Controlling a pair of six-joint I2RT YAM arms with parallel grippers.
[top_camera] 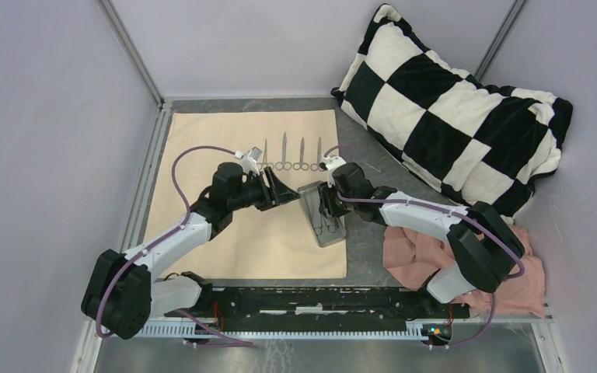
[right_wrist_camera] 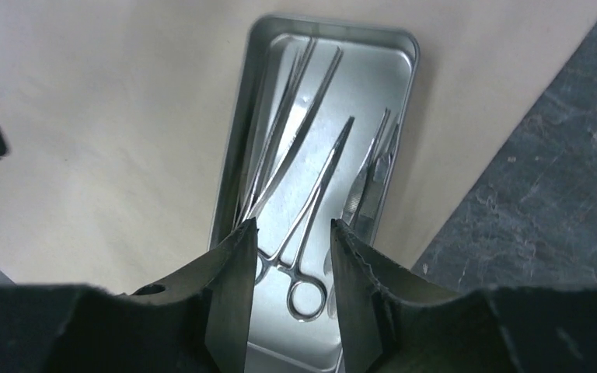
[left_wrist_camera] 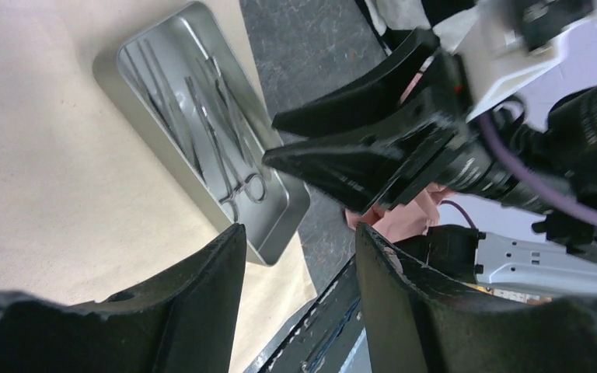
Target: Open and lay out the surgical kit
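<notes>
A metal tray [top_camera: 322,235] lies at the cloth's right edge, holding one scissor-like instrument and several tweezer-like ones [right_wrist_camera: 299,116]. My right gripper is open over it, instruments visible below and between its fingertips. My left gripper is open, just left of the tray in the top view and pointed toward it. Along the back of the cream cloth [top_camera: 225,249] several scissor-like instruments [top_camera: 284,155] lie in a row, handles toward the front.
A checkered pillow [top_camera: 451,116] fills the back right. A pink cloth [top_camera: 521,284] lies at the front right. Walls border the workspace. The cloth's left part is clear apart from my left arm.
</notes>
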